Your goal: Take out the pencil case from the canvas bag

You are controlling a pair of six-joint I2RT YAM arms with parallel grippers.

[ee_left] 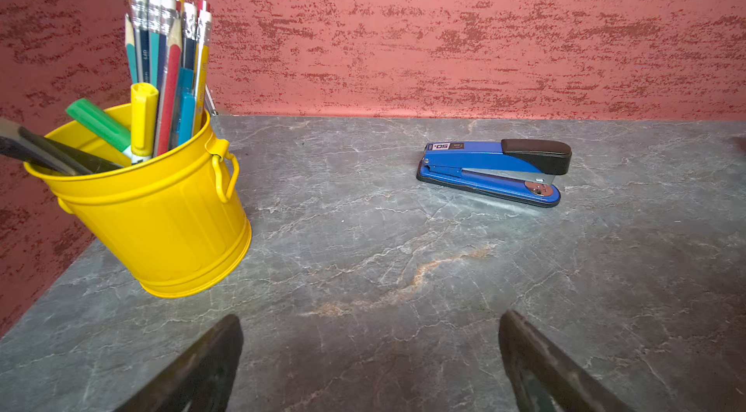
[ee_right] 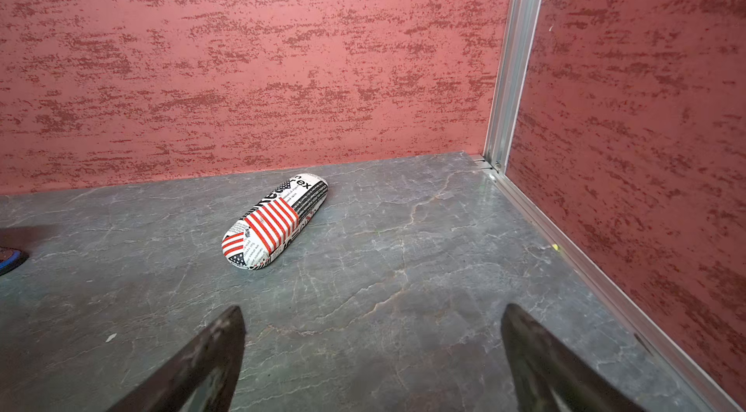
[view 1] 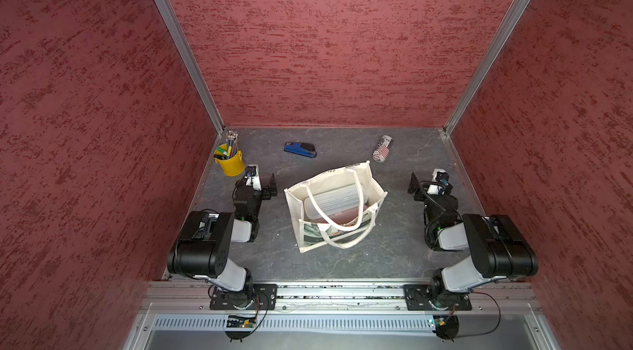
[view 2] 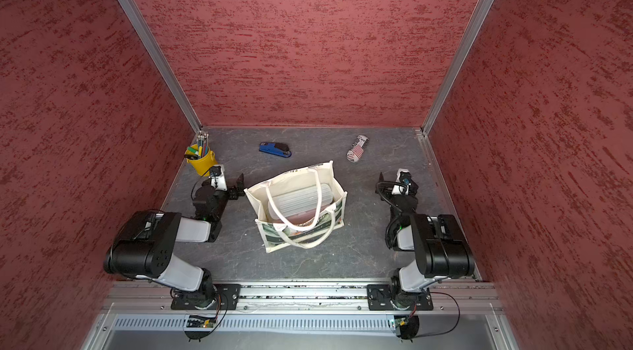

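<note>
A cream canvas bag (view 1: 296, 218) with two handles stands open at the centre front of the table, holding pale flat items and a pinkish one; I cannot tell whether a pencil case is among them. My left gripper is open and empty, left of the bag, facing the back of the table. My right gripper is open and empty, right of the bag. An oblong case with a flag print (ee_right: 272, 224) lies on the table behind the bag, to the right.
A yellow bucket of pencils and markers (ee_left: 155, 225) stands at the back left. A blue stapler (ee_left: 474, 159) lies at the back, left of centre. Red walls enclose the table on the sides and back. Bare table lies between stapler and flag-print case.
</note>
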